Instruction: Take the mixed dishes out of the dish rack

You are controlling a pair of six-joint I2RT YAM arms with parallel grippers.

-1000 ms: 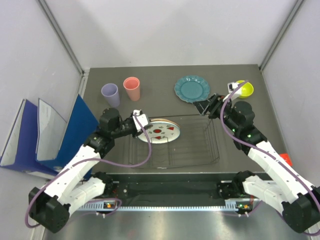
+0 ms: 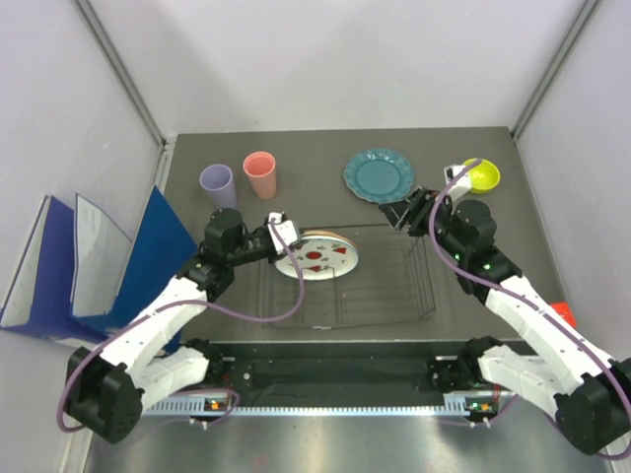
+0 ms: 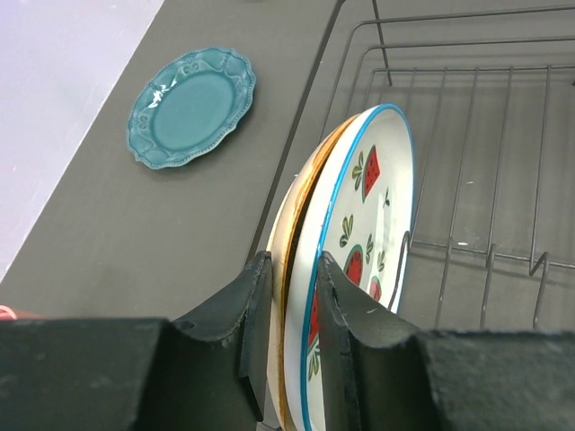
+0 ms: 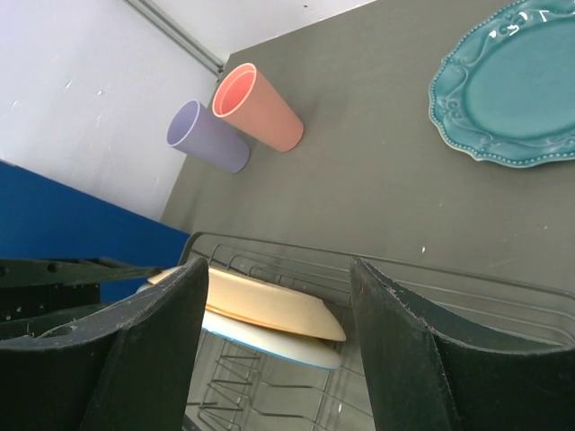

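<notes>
Plates stand on edge at the left of the wire rack [image 2: 375,313]: a white plate with fruit pattern [image 2: 325,258] and a cream, orange-edged plate [image 4: 260,301] behind it. My left gripper has its fingertips at their rims, overlapping them in the left wrist view; whether it grips them I cannot tell. My right gripper hangs over the rack's back right, fingers apart, nothing between them.
A teal plate [image 2: 380,175], purple cup [image 2: 218,186], pink cup [image 2: 261,175] and yellow bowl [image 2: 485,177] stand on the counter behind the rack. Blue folders [image 2: 138,256] are at left.
My left arm has moved slightly up and right at the plates, and they shifted slightly with it. The right arm has barely moved.
</notes>
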